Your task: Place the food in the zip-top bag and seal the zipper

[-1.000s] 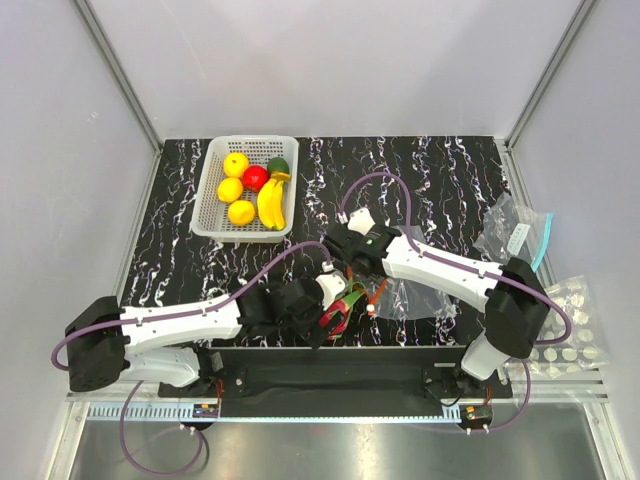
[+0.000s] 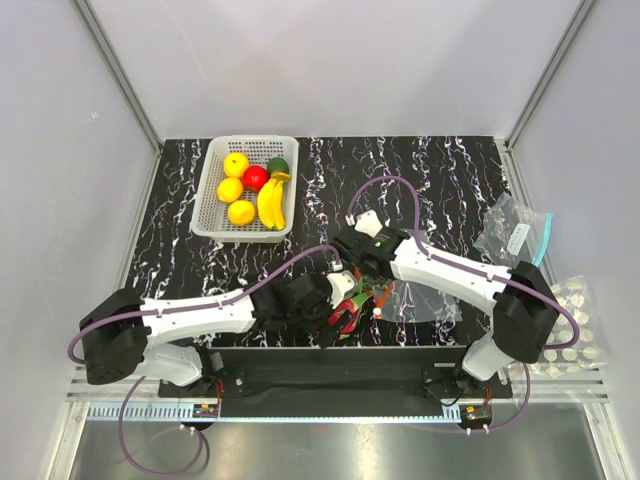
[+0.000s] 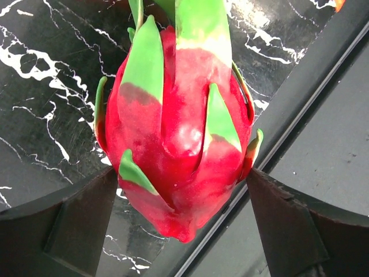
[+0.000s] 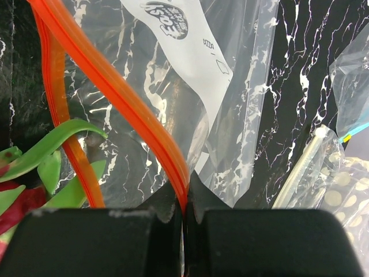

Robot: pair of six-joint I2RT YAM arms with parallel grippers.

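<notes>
A red dragon fruit with green leaves (image 3: 176, 133) lies between the fingers of my left gripper, which touch or nearly touch both sides; how firmly is unclear. Its leaves reach over the orange zipper strip of a clear bag (image 4: 132, 81) in the right wrist view. My right gripper is shut on the upper orange zipper edge of that bag. In the top view both grippers are close together at the front middle of the table.
A basket (image 2: 203, 205) with lemons, bananas, a red fruit and a green one stands at back left. Other bags (image 2: 505, 232) lie at right. The table's front edge is just beside the dragon fruit.
Both arms have shifted slightly to the right in the top view, the left with its gripper at the dragon fruit, the right with the bag's edge.
</notes>
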